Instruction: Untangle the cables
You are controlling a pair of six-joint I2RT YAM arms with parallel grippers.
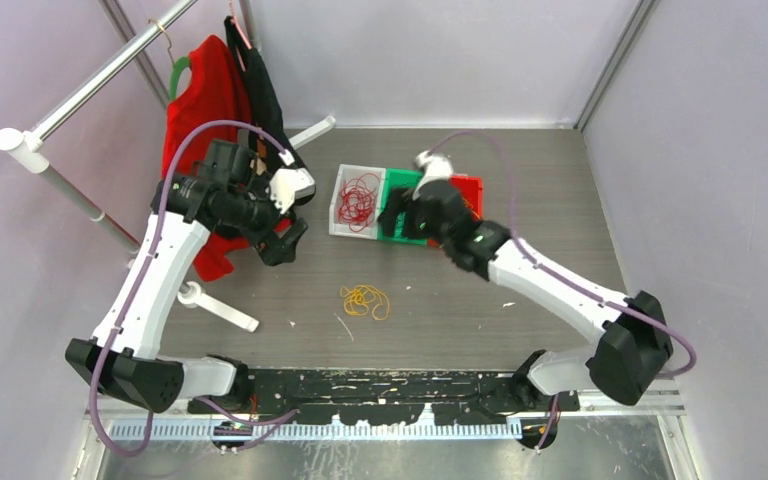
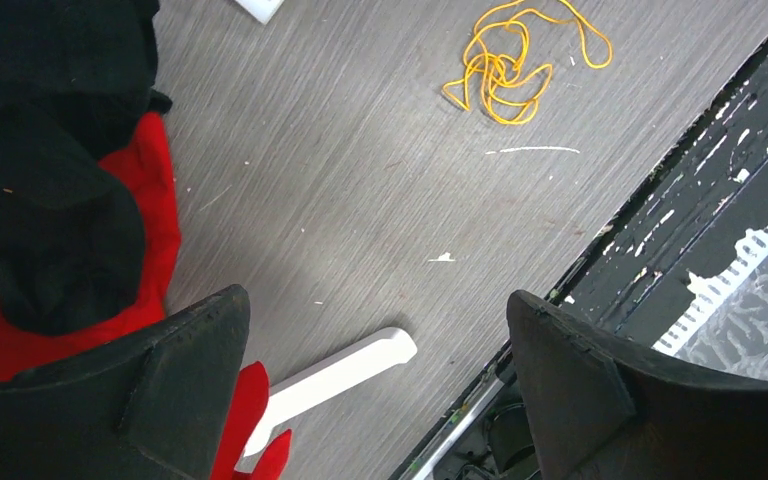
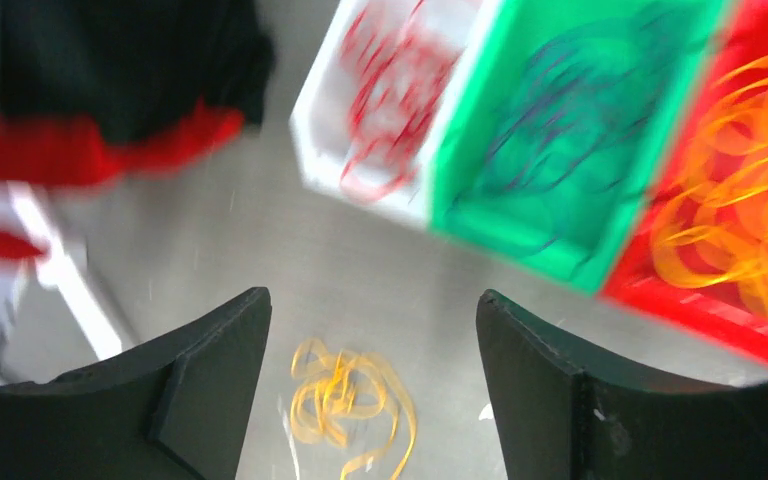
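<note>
A small tangle of yellow cable (image 1: 365, 301) lies loose on the table, in front of three joined bins. Red cable (image 1: 357, 203) fills the white bin; dark cable (image 3: 560, 120) lies in the green one and more yellow cable (image 3: 750, 210) in the red one. My right gripper hangs above the table between the loose yellow cable and the bins, its fingers wide apart with nothing between them. Off to the left, my left gripper is also open and empty, near the hanging clothes. The right wrist view is blurred.
A red garment (image 1: 200, 95) and a black one hang from a rail (image 1: 110, 70) at the left, their lower parts beside my left arm. A white rail foot (image 2: 340, 375) lies on the table. The right third of the table (image 1: 550, 190) is clear.
</note>
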